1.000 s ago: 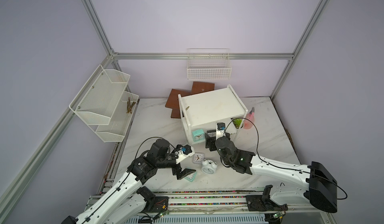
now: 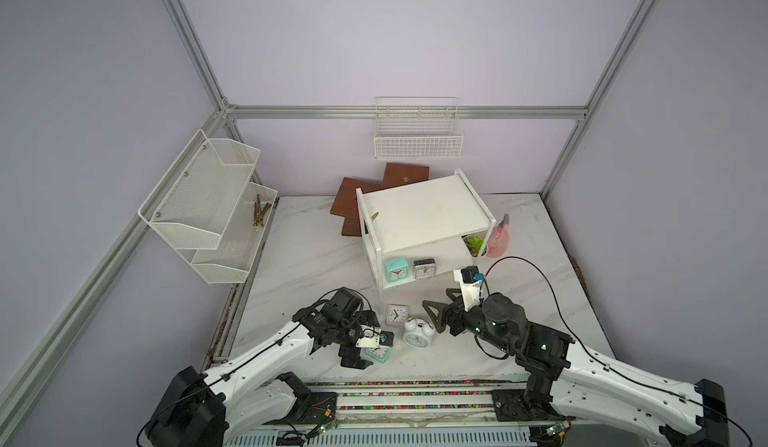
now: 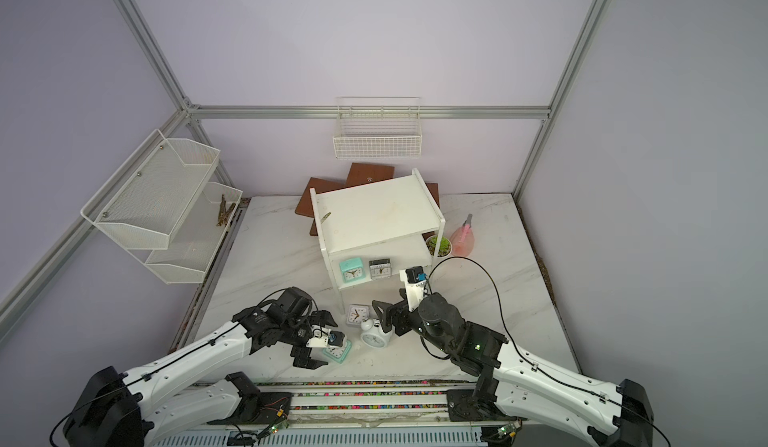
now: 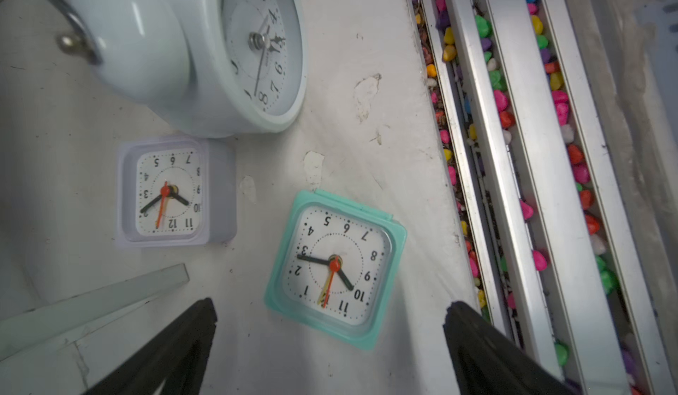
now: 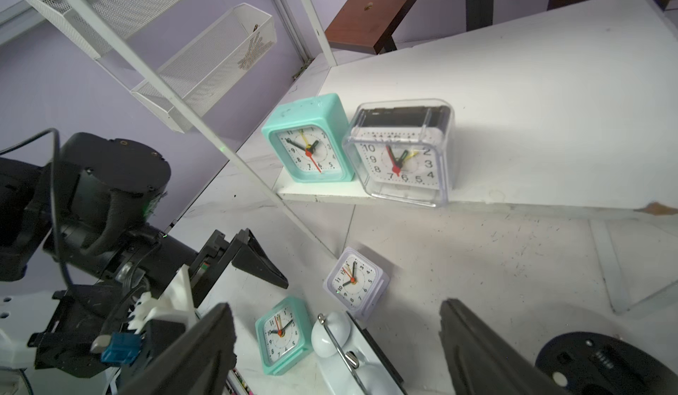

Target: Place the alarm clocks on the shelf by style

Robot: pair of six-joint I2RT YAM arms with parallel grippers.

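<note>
On the lower board of the white shelf (image 5: 536, 112) stand a turquoise square clock (image 5: 307, 140) and, to its right, a clear-cased clock with a black top (image 5: 402, 151). Three clocks are on the table in front: a turquoise square one (image 4: 335, 264), a lavender square one (image 4: 169, 193) and a white twin-bell one (image 4: 233, 48). My left gripper is open above the table's turquoise clock, which appears between its fingers but apart from them. My right gripper is open and empty, drawn back in front of the shelf near the twin-bell clock.
A potted plant (image 3: 439, 245) and a pink bottle (image 3: 462, 239) stand right of the shelf. Brown boards (image 2: 356, 195) lie behind it. Wire baskets hang at left (image 2: 200, 195) and back (image 2: 417, 131). Metal rails with coloured pebbles (image 4: 508, 147) run along the front edge.
My right gripper has backed away from the shelf toward the front right, leaving the clear-cased clock standing there. My left gripper has shifted slightly left and turned over the turquoise clock on the table.
</note>
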